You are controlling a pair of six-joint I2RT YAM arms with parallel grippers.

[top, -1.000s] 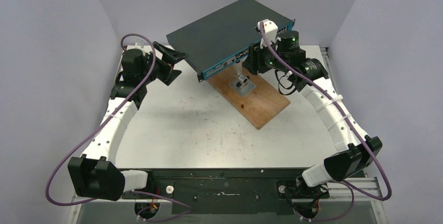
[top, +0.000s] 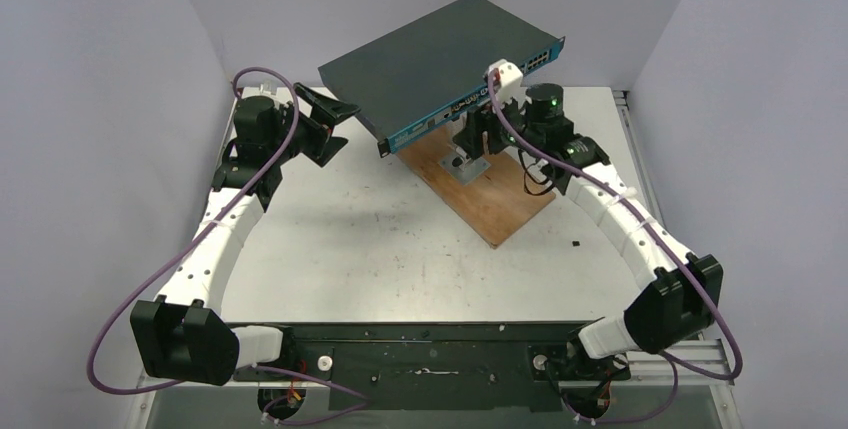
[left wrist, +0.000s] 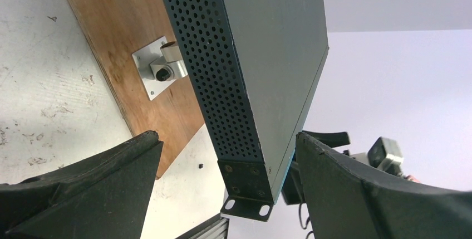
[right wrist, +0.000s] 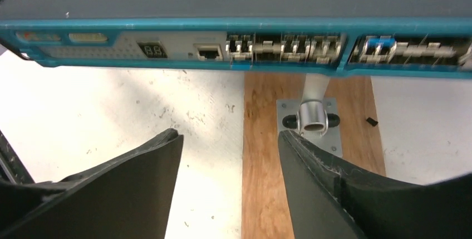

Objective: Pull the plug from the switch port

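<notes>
The rack switch is held up on a metal post, its blue front with a row of ports facing my right gripper. In the right wrist view that gripper is part open, nothing between its fingers, below the port strip. Whether a plug sits among the blurred port fittings I cannot tell. My left gripper is open beside the switch's left end; in the left wrist view its fingers flank the perforated side panel with a gap.
A wooden board with a steel mounting plate lies under the switch on the white table. The table's front is clear. Grey walls close in at back and sides.
My right arm has shifted, its gripper moving lower and slightly left in the top view along the switch's front. The left arm is nearly unchanged.
</notes>
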